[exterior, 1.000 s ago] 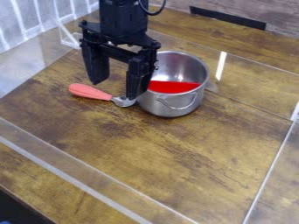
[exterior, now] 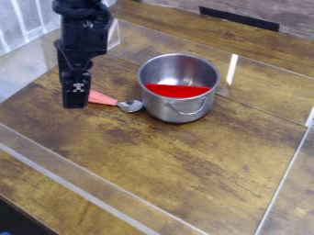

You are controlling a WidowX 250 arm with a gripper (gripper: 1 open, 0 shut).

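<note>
My black gripper [exterior: 77,90] hangs at the upper left, open, over the table to the left of a steel pot [exterior: 178,106]. A spoon with a pink handle [exterior: 101,98] and a silver head [exterior: 130,106] lies on the table between gripper and pot, its handle end partly hidden behind the gripper. A red object [exterior: 177,91] is inside the pot.
The wooden table [exterior: 185,174] is clear across the front and right. Transparent panels border it at left and right.
My gripper has swung left, away from the pot, uncovering more of the pot's left side. The spoon and pot have not visibly moved.
</note>
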